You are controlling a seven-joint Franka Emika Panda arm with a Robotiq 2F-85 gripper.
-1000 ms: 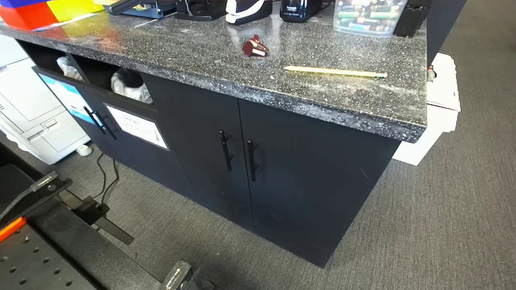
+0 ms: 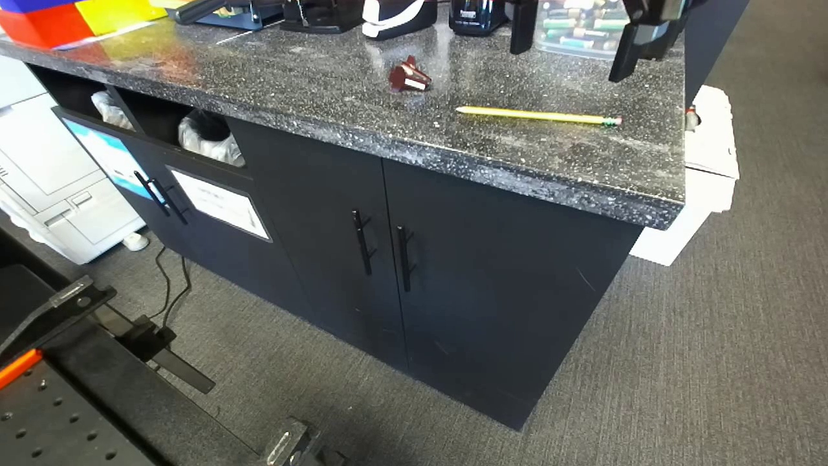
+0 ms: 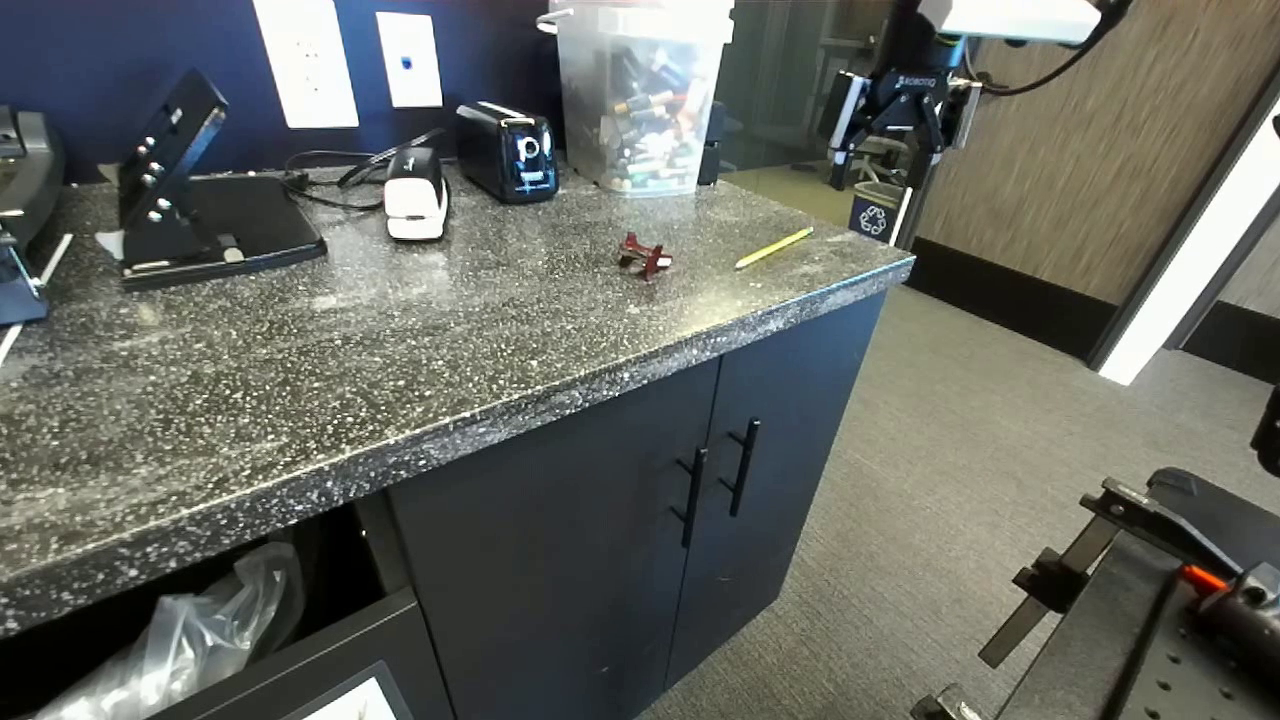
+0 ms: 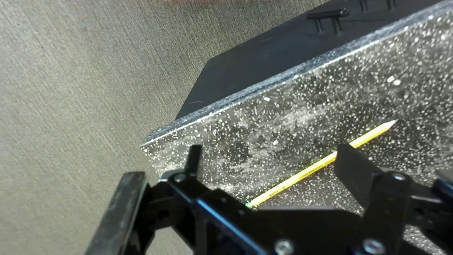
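Note:
A yellow pencil (image 2: 535, 116) lies on the speckled dark countertop (image 2: 310, 85) near its right end, its sharpened tip pointing left in the first exterior view. My gripper (image 2: 570, 58) is open above the counter, its fingers spread wide with nothing between them. In the second exterior view the gripper (image 3: 876, 174) hangs high at the right, beyond the pencil (image 3: 774, 248). From the wrist, the pencil (image 4: 312, 168) runs diagonally below the gripper; one finger (image 4: 354, 174) covers part of its shaft, and its eraser end is hidden behind the gripper body.
A dark red staple remover (image 3: 645, 254) sits left of the pencil. Behind stand a clear bin of batteries (image 3: 642, 108), a black electric sharpener (image 3: 506, 152) and a stapler (image 3: 416, 194). The counter's front edge (image 2: 535, 182) is close to the pencil.
My gripper has come down into the first exterior view at the top right, in front of the battery bin. The pencil and staple remover lie where they were.

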